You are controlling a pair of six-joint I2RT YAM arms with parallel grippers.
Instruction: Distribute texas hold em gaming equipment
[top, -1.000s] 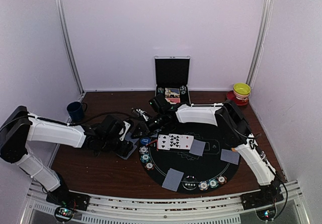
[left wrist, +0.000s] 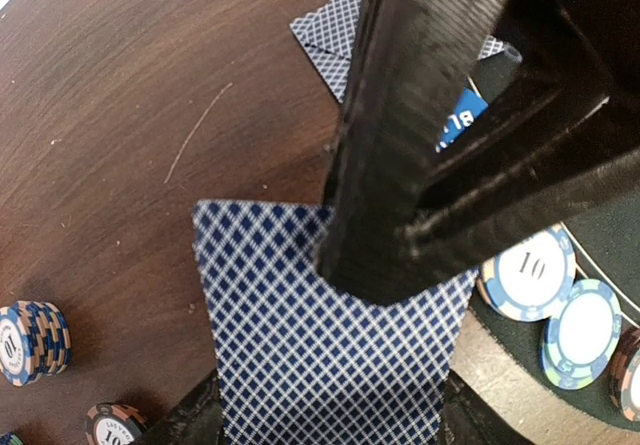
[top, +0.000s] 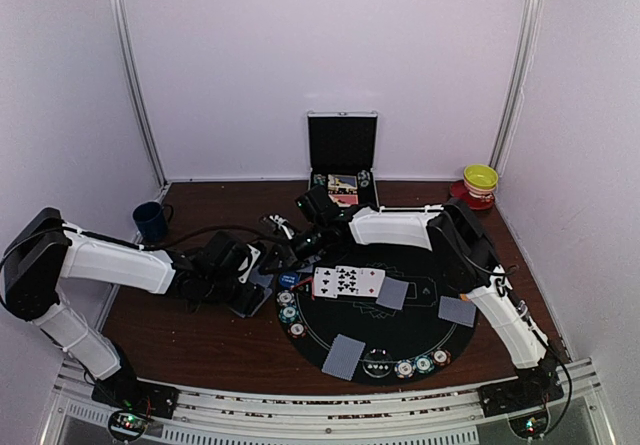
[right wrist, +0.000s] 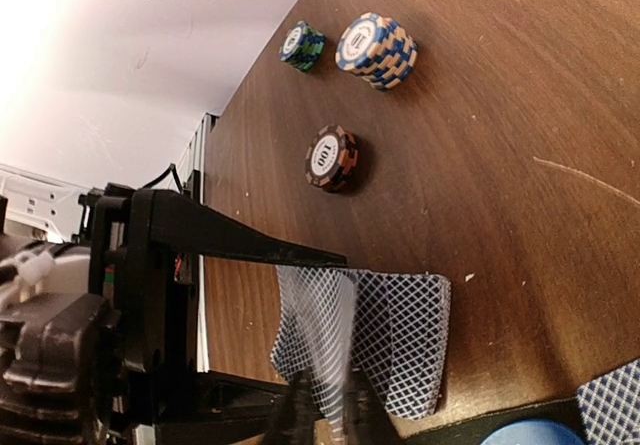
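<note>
A deck of blue-checked cards (left wrist: 335, 335) lies between the fingers of my left gripper, flanked on both sides. The right wrist view shows the deck (right wrist: 410, 340) resting on the wood, my left gripper gripping it from the left. My right gripper is shut, its blurred tips over the deck; a pale streak rises there, and whether a card is between them cannot be told. Several face-up cards (top: 348, 282) sit on the black mat (top: 325, 325), with face-down cards (top: 344, 357) around them.
Chips (top: 288, 314) line the mat's left edge, others (top: 423, 364) its front. Chip stacks (right wrist: 377, 51) stand on the wood. An open case (top: 343, 145) is at the back, a blue mug (top: 150, 221) at left, bowls (top: 480, 178) at right. The front left wood is clear.
My left arm has shifted very slightly, with its gripper still near the deck. The right arm and the cards on the mat look unchanged.
</note>
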